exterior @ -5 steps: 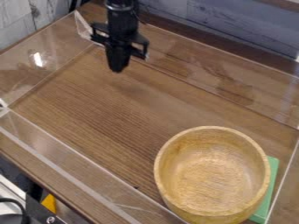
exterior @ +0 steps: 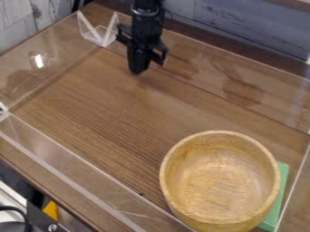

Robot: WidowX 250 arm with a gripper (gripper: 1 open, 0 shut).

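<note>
My black gripper (exterior: pixel 138 61) is at the top centre of the camera view, near the back wall, pointing down over the wooden surface (exterior: pixel 115 118). It is shut, and nothing shows between its fingers, though it is small and dark. A large round wooden bowl (exterior: pixel 219 178) sits at the front right.
A green object (exterior: pixel 275 199) lies partly under the bowl's right side. Clear plastic walls (exterior: pixel 36 63) edge the left and back. A small yellow item (exterior: pixel 51 209) shows below the left edge. The middle of the surface is bare.
Over the last second my gripper has moved to the right in the view. The bowl has not moved.
</note>
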